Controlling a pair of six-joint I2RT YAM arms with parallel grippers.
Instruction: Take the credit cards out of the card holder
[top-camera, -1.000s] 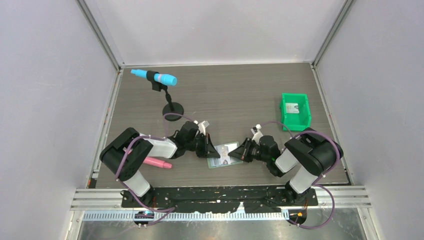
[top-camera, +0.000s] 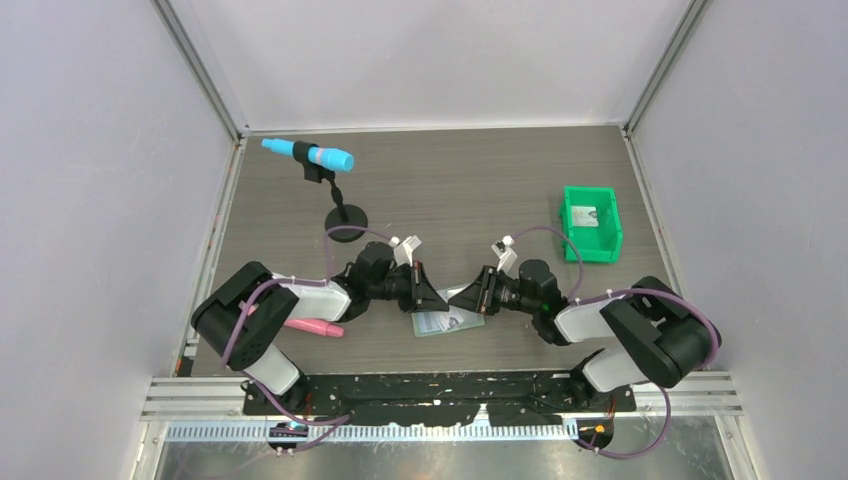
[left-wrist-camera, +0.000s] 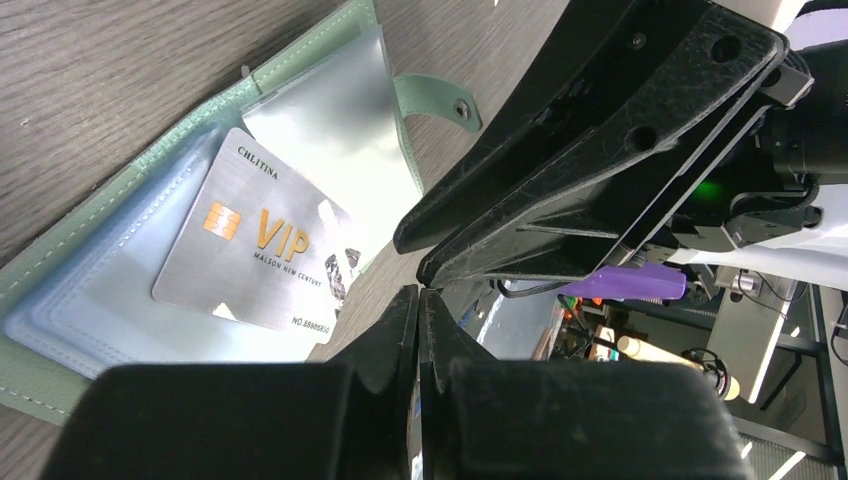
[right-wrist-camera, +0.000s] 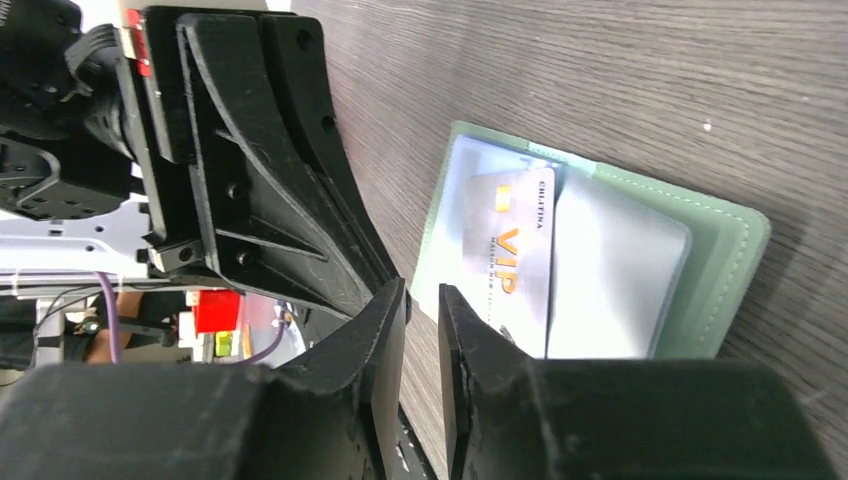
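The grey VIP card (left-wrist-camera: 265, 238) lies flat on the open pale-green card holder (left-wrist-camera: 45, 370), over its clear sleeves. My left gripper is shut beside the card's right end, nothing between its fingers; the card lies outside them. My right gripper stands slightly open, an empty gap between its fingertips, with the VIP card (right-wrist-camera: 507, 250) beyond them on the holder (right-wrist-camera: 715, 250). Seen from above, the left gripper (top-camera: 446, 304) and right gripper (top-camera: 452, 302) nearly meet over the holder (top-camera: 432, 326) and partly hide it.
A green box (top-camera: 597, 242) at the right has a white card (top-camera: 584, 216) inside. At the back left stands a black stand (top-camera: 347, 222) holding a blue cylinder (top-camera: 331, 159). A pink object (top-camera: 316, 326) lies by the left arm. The table's middle back is clear.
The right gripper has moved left. My left gripper closed just off the end of the grey VIP card and didn't catch it.
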